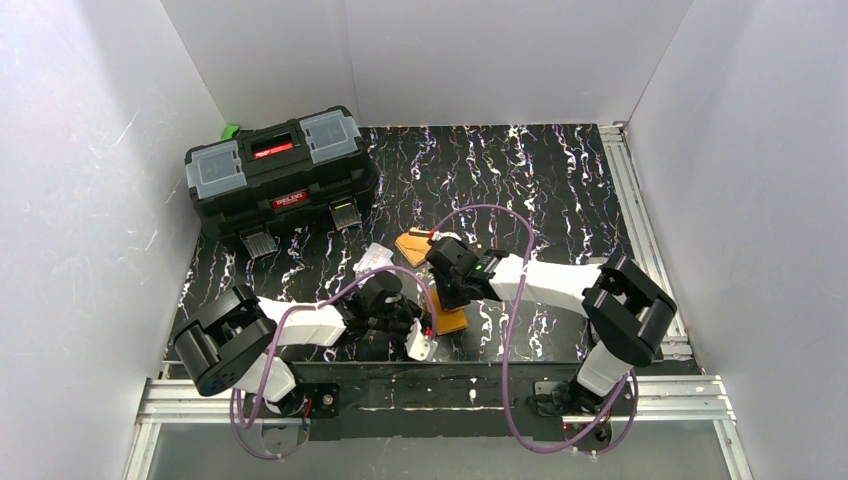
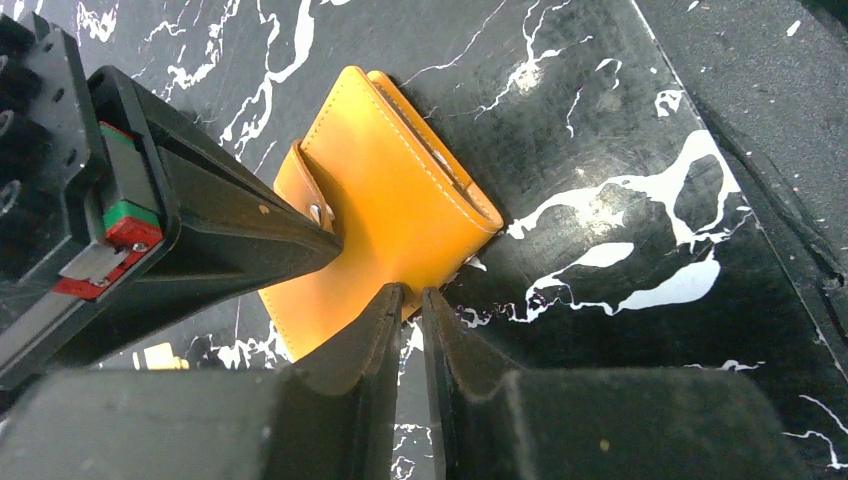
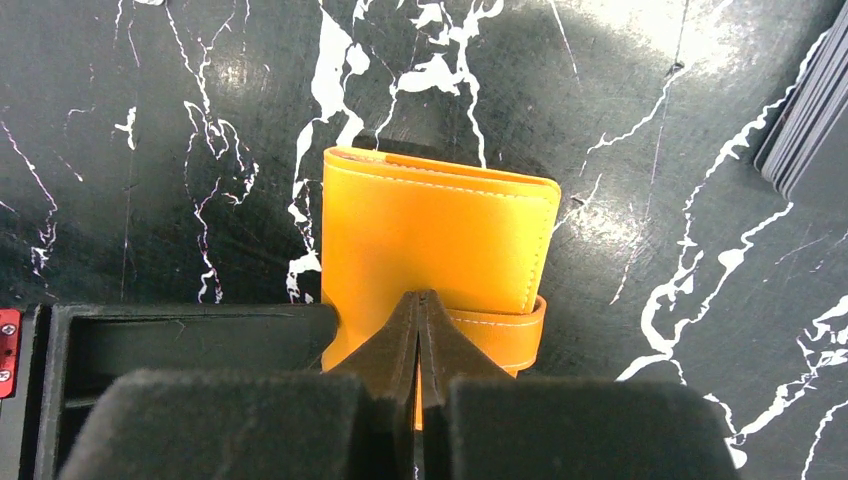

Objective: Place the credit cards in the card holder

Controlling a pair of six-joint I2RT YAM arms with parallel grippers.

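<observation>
On the dark marbled table, the orange card holder (image 1: 452, 320) lies partly under both grippers in the top view. In the left wrist view, the holder (image 2: 385, 190) shows its stitched edge and strap with a metal snap. My left gripper is shut on the holder's edge. The right gripper is shut over the strap side of the holder, with nothing visible between its fingers; its tip also reaches the strap in the left wrist view. A stack of cards (image 3: 815, 125) lies apart at the upper right of the right wrist view.
Pale cards (image 1: 374, 257) and an orange item (image 1: 412, 247) lie behind the grippers. A black toolbox (image 1: 285, 175) fills the back left. The table's back right is clear. Purple cables (image 1: 515, 300) loop over both arms.
</observation>
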